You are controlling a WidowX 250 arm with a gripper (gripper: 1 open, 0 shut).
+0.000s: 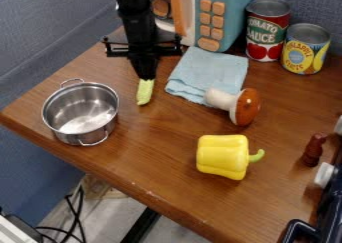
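Note:
My black gripper [143, 55] hangs just above a pale yellow-green elongated item [146, 91] on the wooden table [147, 177], right of a steel pot [80, 113]. Whether the fingers are open or shut is too small and dark to tell. The item lies on the table, its upper end near the fingertips.
A blue cloth [203, 79] and mushroom toy [235, 105] lie to the right, with a yellow pepper [223, 156] in front. Two cans [266, 29], a toy microwave [214, 17] and a small brown figure [313, 150] line the back and right.

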